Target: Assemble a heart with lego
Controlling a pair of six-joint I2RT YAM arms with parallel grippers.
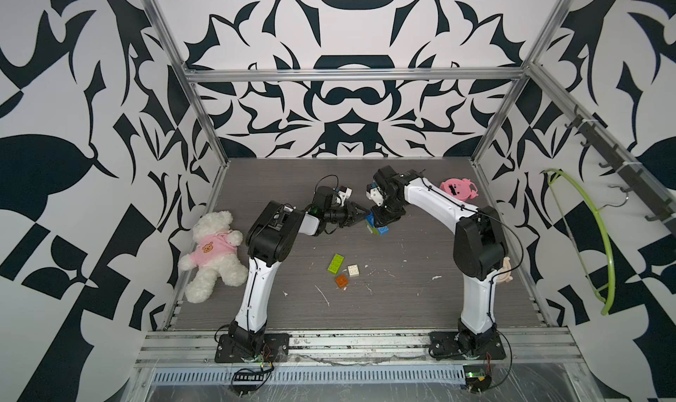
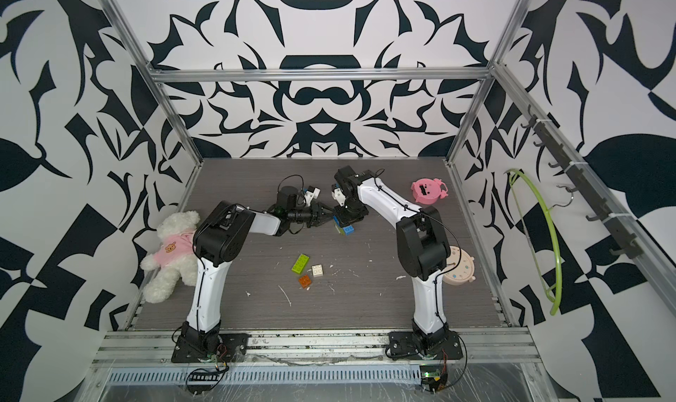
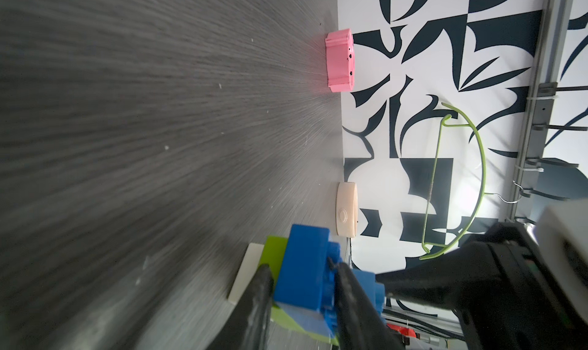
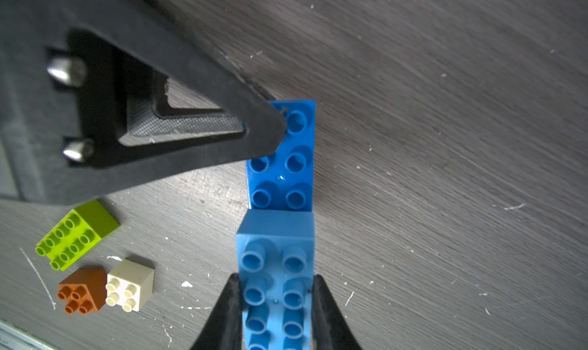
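Observation:
Held between the fingers of my left gripper is a dark blue brick (image 3: 306, 252), joined to a lime-green brick (image 3: 275, 250) with a cream brick (image 3: 246, 270) behind it. My right gripper is shut on a lighter blue brick (image 4: 275, 227), studs facing its camera. In the right wrist view, the lighter brick's far end meets or overlaps the near end of the dark blue brick (image 4: 295, 181). Whether their studs are engaged cannot be told. From above, the grippers sit close together at mid-table, hiding most of the held bricks.
Loose on the table in front are a lime-green brick (image 1: 336, 263), a cream brick (image 1: 352, 270) and an orange-brown brick (image 1: 341, 281). A white teddy bear (image 1: 214, 261) lies left; a pink pig (image 1: 459, 188) and a peach disc (image 2: 459, 266) lie right.

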